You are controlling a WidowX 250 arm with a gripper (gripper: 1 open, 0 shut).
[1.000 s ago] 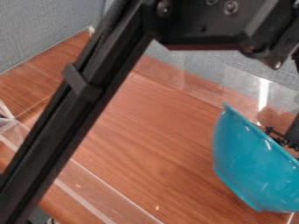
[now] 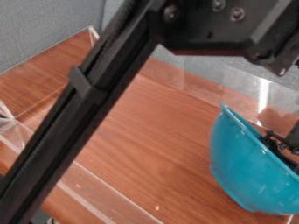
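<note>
A turquoise bowl (image 2: 239, 166) sits at the right of the camera view, partly cut off by the frame edge. Behind its rim, at the far right, the dark gripper (image 2: 281, 144) reaches down at or into the bowl. Its fingers are mostly hidden by the bowl, so their state does not show clearly. The black arm spans from the lower left up to the top and over to the right.
A wooden surface (image 2: 146, 166) fills the middle and is clear. Transparent panels edge it at the lower left and along the back right, with grey padded walls behind.
The bowl has shifted very slightly to the left, and the gripper at its rim has moved a little with it.
</note>
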